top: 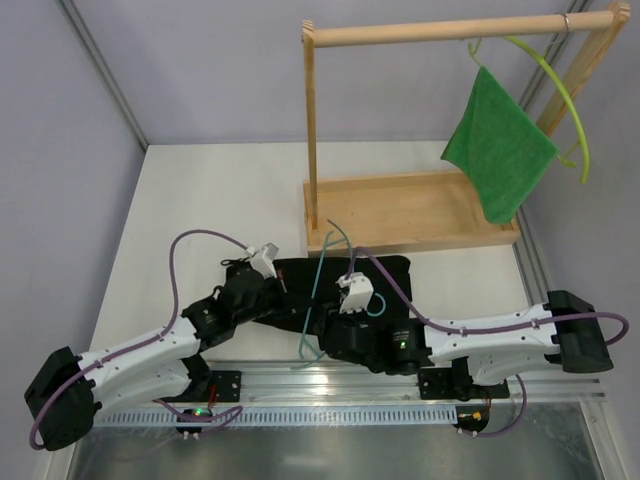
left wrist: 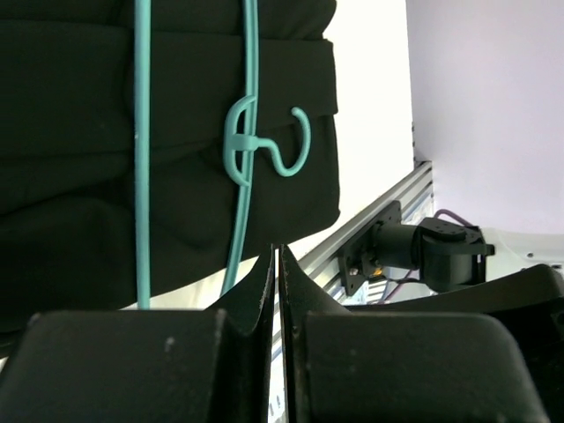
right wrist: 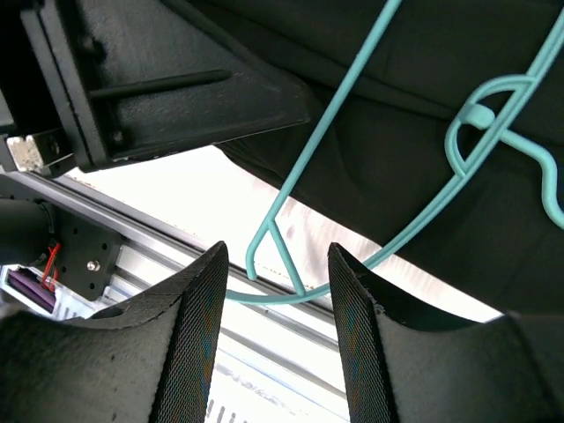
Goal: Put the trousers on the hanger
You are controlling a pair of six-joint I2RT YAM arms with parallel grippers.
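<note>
Black trousers (top: 390,285) lie folded flat on the white table, partly hidden under both arms. A teal hanger (top: 316,283) lies over them, its hook and long bars showing in both wrist views. My left gripper is shut with nothing between its fingers, above the trousers beside the hanger's bars. My right gripper is part open above the hanger's lower corner at the near edge of the trousers; whether the bar lies between its fingertips or beneath them I cannot tell.
A wooden rack (top: 440,32) with a tray base stands behind, holding a green cloth (top: 500,145) on a lime hanger (top: 575,120). The table's left part is clear. A metal rail (top: 300,415) runs along the near edge.
</note>
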